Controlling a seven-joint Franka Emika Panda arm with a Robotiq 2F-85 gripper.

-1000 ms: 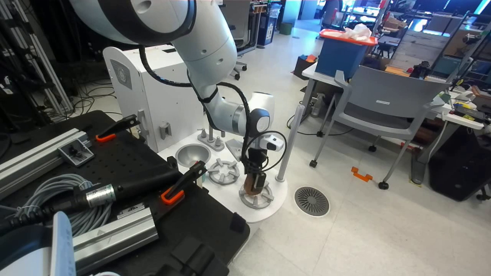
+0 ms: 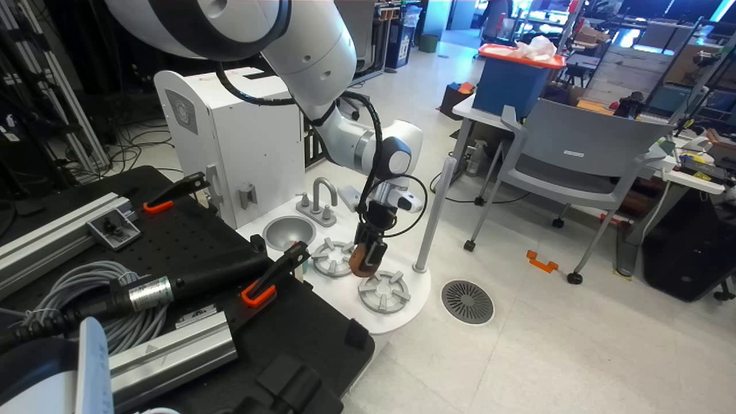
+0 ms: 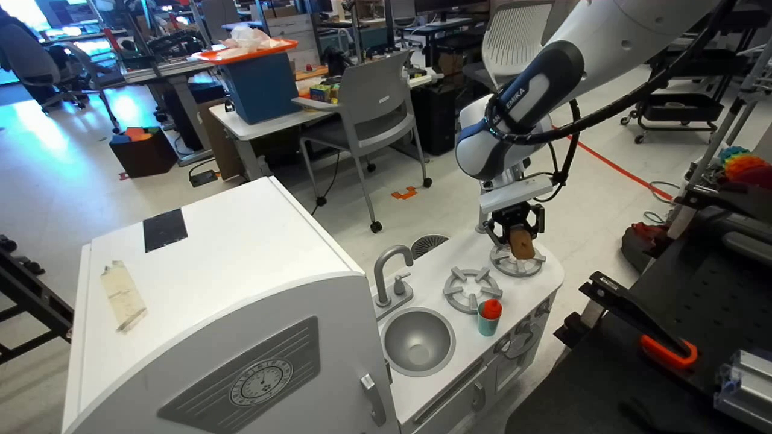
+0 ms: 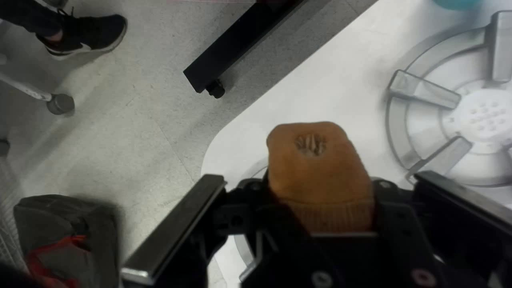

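Observation:
In the wrist view a brown-orange object [image 4: 319, 168] with a rounded end and a small dark mark sits between the fingers of my gripper, which is shut on it. Exterior view 1 shows the gripper [image 2: 369, 252] and the brown object [image 2: 359, 261] above the white counter, between the two toy burners. From exterior view 2, the gripper [image 3: 515, 225] holds the brown object [image 3: 521, 245] in front of the far burner [image 3: 517, 261]. What kind of object it is, I cannot tell.
Nearer the sink [image 3: 418, 341] lies the other burner [image 3: 471, 289]. By the counter's front edge stands a teal cup [image 3: 488, 323] with something red in it. A grey post [image 2: 436, 214] rises at the counter's end, and the faucet [image 2: 322, 196] stands behind the sink.
The arm has risen and shifted toward the sink side, taking the brown object with it.

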